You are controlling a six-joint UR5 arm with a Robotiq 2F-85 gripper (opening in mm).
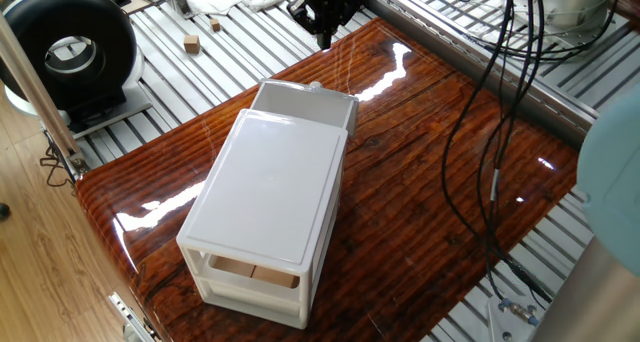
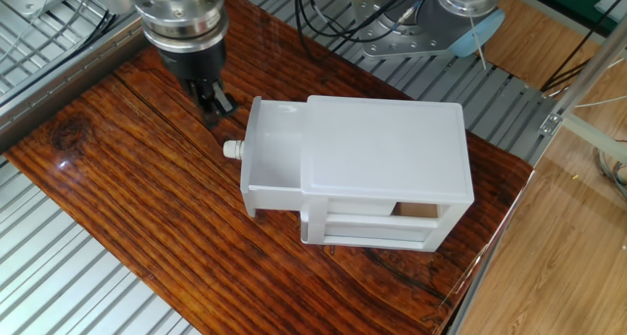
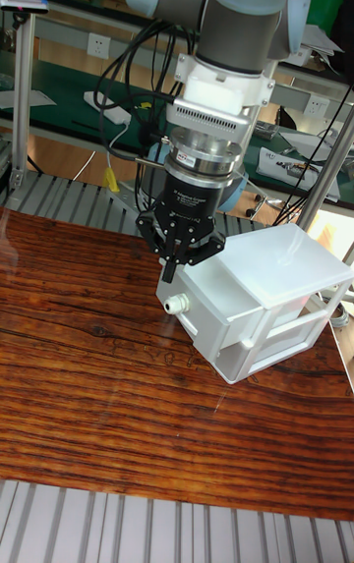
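Note:
A white plastic drawer cabinet (image 1: pixel 270 187) stands on the glossy brown wooden board. Its upper drawer (image 2: pixel 275 144) is pulled partly out, and the part of its inside that shows looks empty. A white round knob (image 3: pixel 176 303) sits on the drawer's front. My black gripper (image 3: pixel 172 267) points downward just off that front, above the knob and apart from it. In exterior view 2 the gripper (image 2: pixel 217 112) is to the left of the drawer. Its fingers look drawn together, with nothing visible between them. Light-brown pieces (image 1: pixel 262 274) show through the opening at the cabinet's other end.
Two small wooden blocks, the larger one (image 1: pixel 191 44) and a smaller one (image 1: pixel 214 25), lie on the slatted metal table beyond the board. A black ring-shaped object (image 1: pixel 72 52) stands at left. Black cables (image 1: pixel 492 132) hang over the board's right side. Bare board (image 2: pixel 147 198) surrounds the cabinet.

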